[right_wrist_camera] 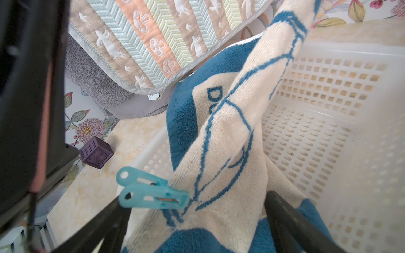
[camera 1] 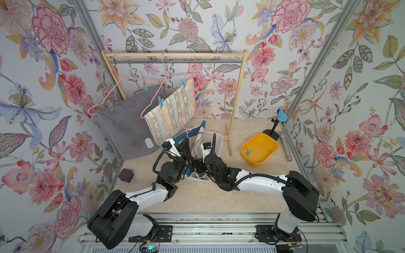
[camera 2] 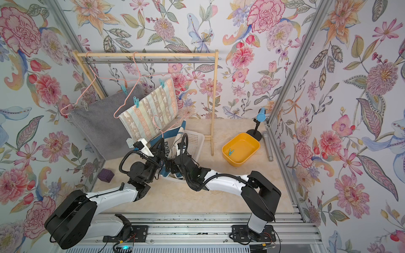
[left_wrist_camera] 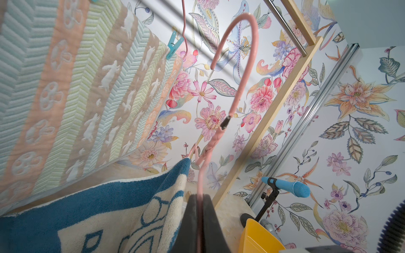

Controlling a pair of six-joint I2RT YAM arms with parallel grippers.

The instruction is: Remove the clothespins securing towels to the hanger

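Note:
My left gripper is shut on a pink hanger [left_wrist_camera: 246, 50] over the white basket [right_wrist_camera: 329, 76]; a blue-and-white towel [right_wrist_camera: 249, 97] is draped there. My right gripper is open around a cyan clothespin [right_wrist_camera: 147, 194] at the near fold of that towel. Behind, a striped towel [camera 1: 168, 113] hangs on another pink hanger with cyan clothespins [camera 1: 160, 101], and a grey towel [camera 1: 122, 126] hangs at the left.
The wooden rack [camera 1: 234, 97] stands at the back. A yellow bin [camera 1: 259, 147] holding a clothespin is at the right, near a blue-topped stand [camera 1: 274, 126]. A purple cube [camera 1: 126, 175] lies at the left.

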